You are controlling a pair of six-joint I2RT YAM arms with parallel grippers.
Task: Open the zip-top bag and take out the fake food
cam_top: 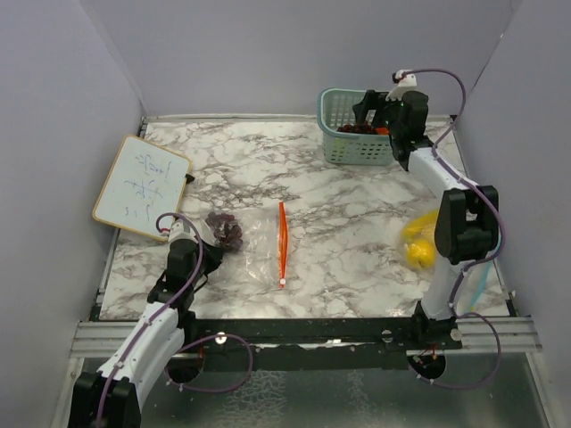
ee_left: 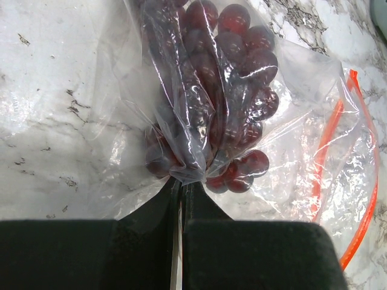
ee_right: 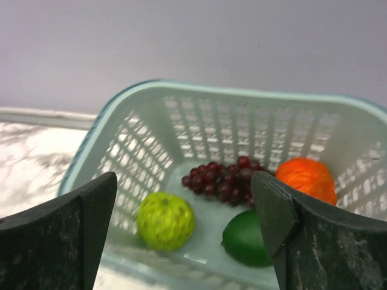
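Note:
A clear zip bag (cam_top: 260,245) with an orange zipper lies at the left of the table, holding dark red fake grapes (ee_left: 245,66). My left gripper is shut at the bag, with crumpled plastic at its fingertips. My right gripper is open above the teal basket (cam_top: 354,152). Inside the basket, the right wrist view shows an orange fake food (ee_right: 305,180), grapes (ee_right: 224,181), a yellow-green one (ee_right: 165,220) and a green one (ee_right: 240,237); nothing is between the fingers.
A whiteboard (cam_top: 141,183) lies at the back left. A second bag with yellow items (cam_top: 419,251) lies at the front right, partly under the right arm. The middle of the table is clear.

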